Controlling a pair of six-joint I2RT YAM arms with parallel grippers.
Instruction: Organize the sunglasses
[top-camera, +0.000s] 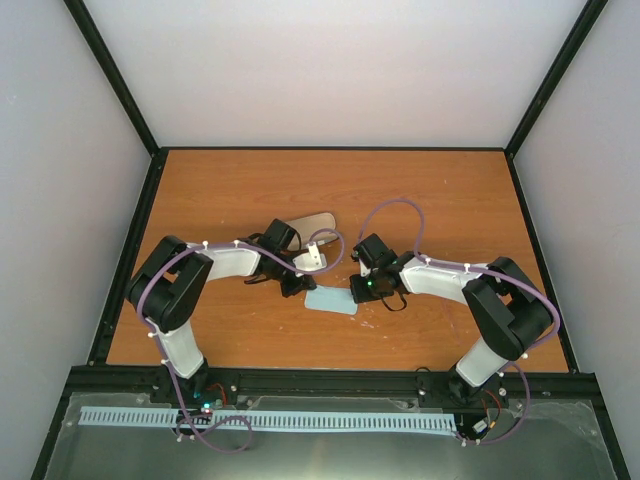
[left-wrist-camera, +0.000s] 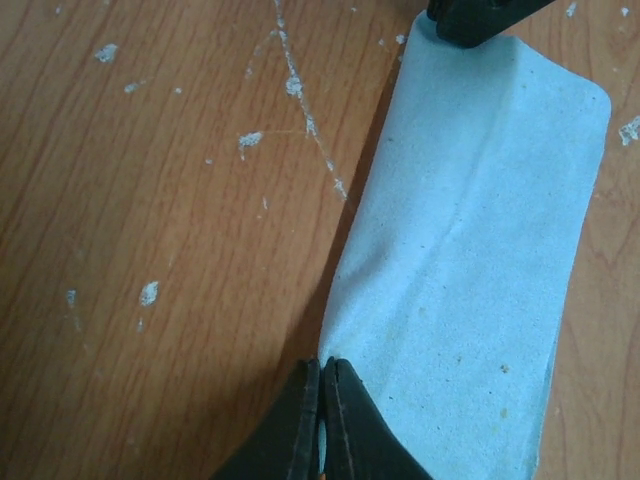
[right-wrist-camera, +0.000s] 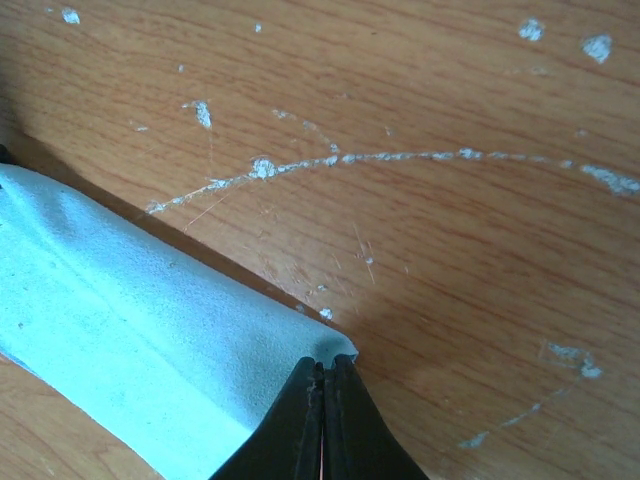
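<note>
A light blue cloth (top-camera: 330, 300) lies folded on the wooden table between both grippers. In the left wrist view my left gripper is shut at the long edge of the cloth (left-wrist-camera: 450, 250), pinching it. In the right wrist view my right gripper is shut on the corner end of the cloth (right-wrist-camera: 140, 310). A tan, flat object (top-camera: 312, 222), perhaps a case, lies behind the left arm, partly hidden by it. I cannot make out any sunglasses.
The table (top-camera: 420, 180) is otherwise clear at the back, the sides and the front. Purple cables loop over both arms. Walls enclose the sides and back.
</note>
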